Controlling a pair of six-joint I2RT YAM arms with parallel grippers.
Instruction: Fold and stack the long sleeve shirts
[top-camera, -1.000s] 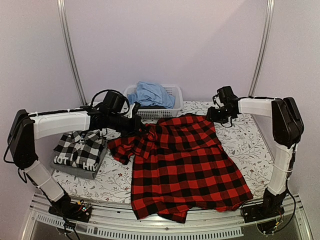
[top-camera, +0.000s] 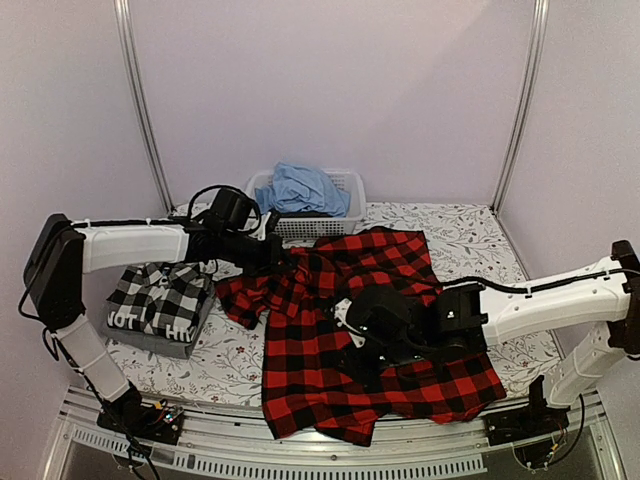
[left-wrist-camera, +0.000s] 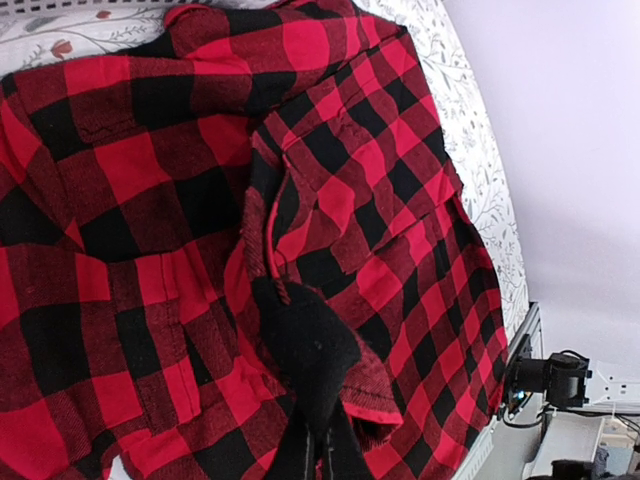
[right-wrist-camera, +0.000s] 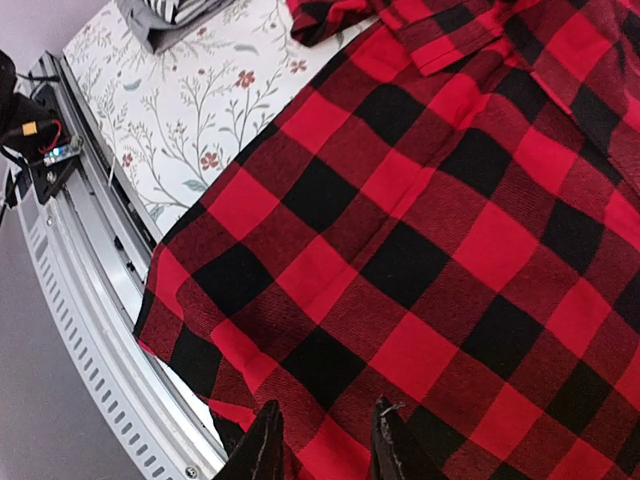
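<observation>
A red-and-black checked shirt (top-camera: 310, 390) lies across the table, bunched at the back and spread toward the front edge. My left gripper (top-camera: 275, 255) is down on its bunched upper left part; in the left wrist view the left gripper is shut among the folds, and whether cloth is between its fingers is hidden. My right gripper (top-camera: 355, 355) is over the lower middle of the shirt; in the right wrist view the right gripper has its fingertips apart above the lower edge of the cloth, with nothing visible held.
Folded shirts (top-camera: 155, 305), grey and black-and-white checked, are stacked at the left. A white basket (top-camera: 310, 225) with blue cloth (top-camera: 300, 188) stands at the back. Bare patterned table shows at right and front left. The shirt reaches the metal front rail (top-camera: 220, 458).
My right gripper has moved from the back right corner of the shirt forward and left, down to its lower middle. The left gripper and shirt look almost unchanged.
</observation>
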